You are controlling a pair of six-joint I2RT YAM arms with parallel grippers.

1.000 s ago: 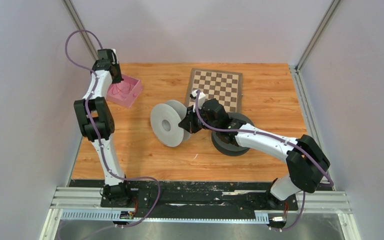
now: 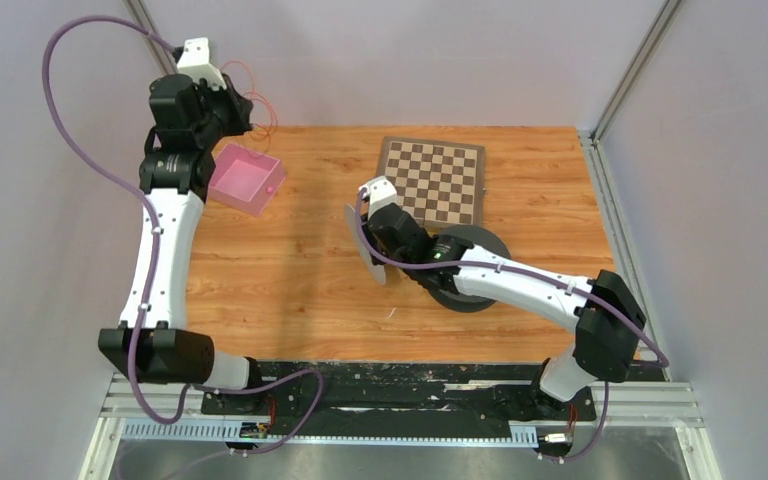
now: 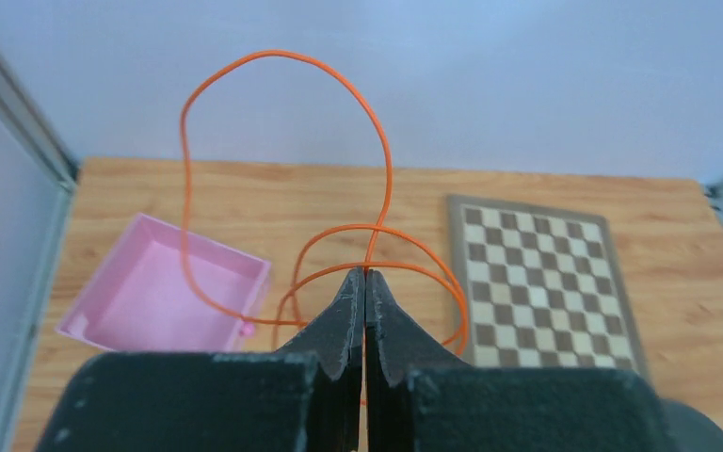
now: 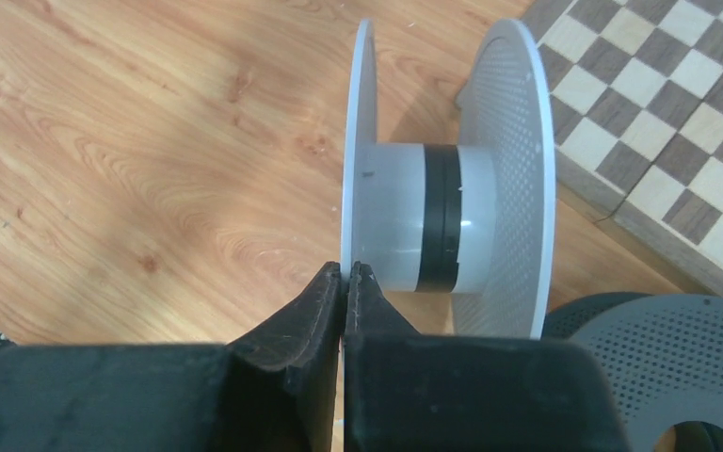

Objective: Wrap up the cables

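Observation:
An orange cable point(image 3: 387, 165) hangs in loose loops from my left gripper, whose fingertips are shut on it. From above, this gripper is raised over the far-left corner, with the cable point(image 2: 273, 112) beside it. In the right wrist view a white spool point(image 4: 524, 188) has two disc flanges and a hub banded in black. The thin edge of its left flange lies between the tips of my right gripper, shut on it. Seen from the top, the spool point(image 2: 377, 273) is nearly edge-on and partly covered by the right arm.
Below the left gripper sits an empty pink box point(image 3: 155, 282). A chessboard point(image 2: 435, 180) lies at the back, right of centre. Dark grey discs point(image 2: 480, 238) are under the right forearm. Wood is bare at the front left and far right.
My left arm has risen out of the pink box, bringing up the cable that lay inside. The spool has turned from showing its face to nearly edge-on and shifted slightly right with my right gripper.

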